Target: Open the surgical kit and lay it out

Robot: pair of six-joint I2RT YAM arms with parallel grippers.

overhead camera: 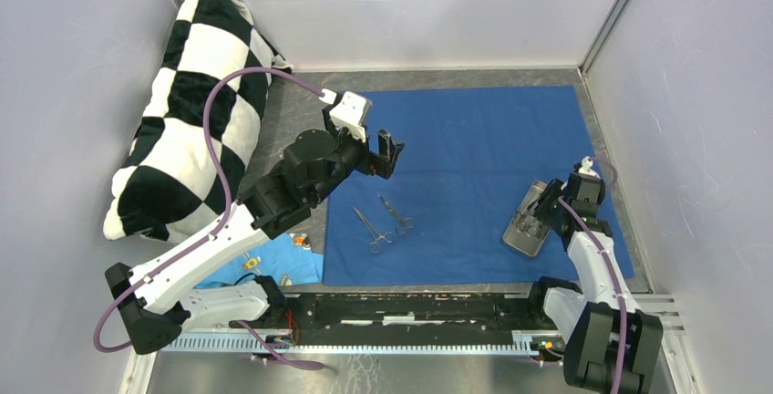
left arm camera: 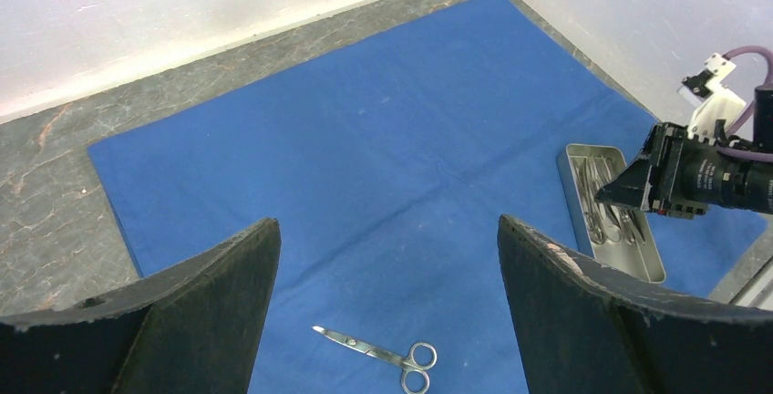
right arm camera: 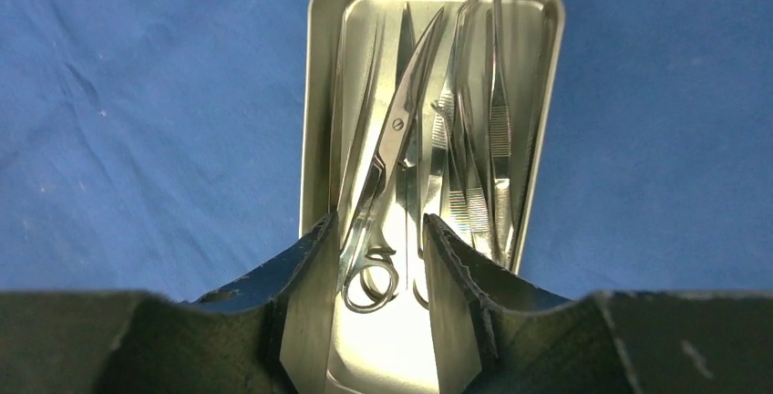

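Note:
The metal tray [right arm camera: 319, 75] lies on the blue cloth at the right, holding scissors [right arm camera: 394, 129], tweezers [right arm camera: 499, 129] and several other slim steel instruments. Over its near part is my right gripper, open, with the scissors' handles and tray floor showing between and beyond its fingers; it grasps nothing. On the cloth's left half lie two scissor-like instruments side by side: one longer [overhead camera: 366, 224], one shorter [overhead camera: 394, 212]. My left gripper is open and empty, hanging above the cloth's left side. One scissor-shaped instrument [left arm camera: 365, 348] shows below it.
The middle and back of the blue cloth [overhead camera: 465, 139] are bare. A checkered pillow [overhead camera: 196, 111] leans at the back left, and a light-blue cloth [overhead camera: 273, 262] lies at the front left. White walls stand close behind and beside the right arm.

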